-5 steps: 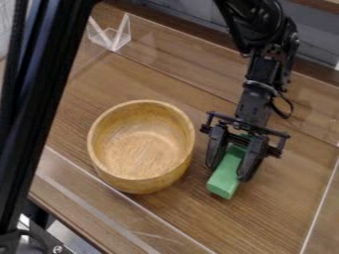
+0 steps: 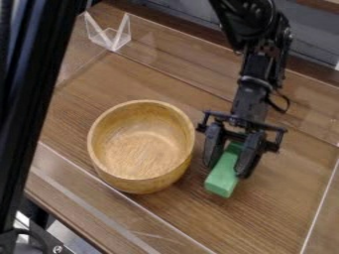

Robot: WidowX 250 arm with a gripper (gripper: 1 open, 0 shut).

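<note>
A wooden bowl (image 2: 139, 124) sits on the wooden table, left of the gripper. Just to its right, a green block (image 2: 223, 179) is held low at the tabletop by my black gripper (image 2: 232, 156), which is shut on it. The block's upper part is partly hidden by the fingers. Whether it rests on the table or is slightly raised is hard to tell.
A clear plastic object (image 2: 109, 32) stands at the back left. The table (image 2: 185, 69) is clear behind the bowl and at the front right. A dark vertical shape fills the left edge of the view.
My gripper and the green block have shifted very slightly upward in the view; the bowl has stayed in place.
</note>
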